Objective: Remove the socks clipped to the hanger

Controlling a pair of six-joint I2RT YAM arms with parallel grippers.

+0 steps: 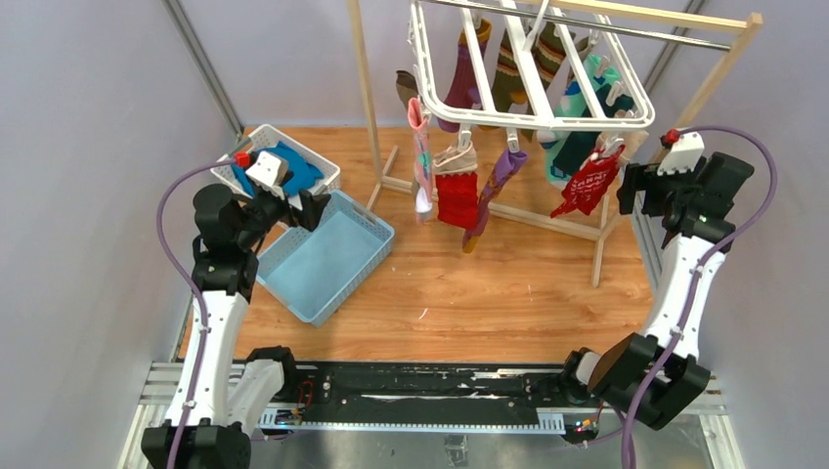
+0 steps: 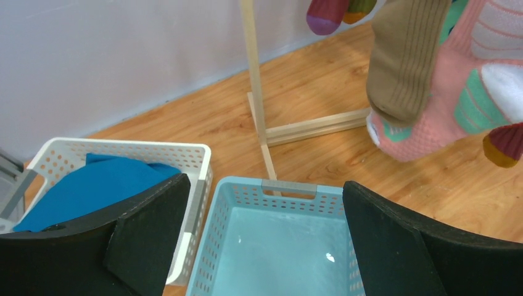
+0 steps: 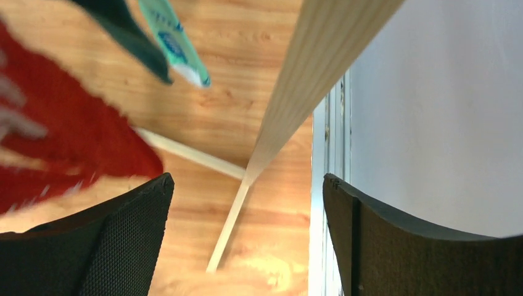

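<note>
Several socks hang clipped under a white hanger [image 1: 469, 121], including a pink one [image 1: 421, 147], a red one [image 1: 457, 200], a purple one [image 1: 494, 195] and a red patterned one [image 1: 587, 186]. My left gripper [image 1: 303, 205] is open and empty above the blue basket [image 2: 277, 246], left of the socks. My right gripper [image 1: 645, 186] is open at the hanger's right, beside the red patterned sock [image 3: 74, 123], with nothing between its fingers.
A wooden stand [image 3: 290, 92] carries the hanger; its upright is close to my right gripper. A white basket [image 2: 123, 147] with blue cloth [image 2: 111, 185] stands back left. The front middle of the wooden floor is clear.
</note>
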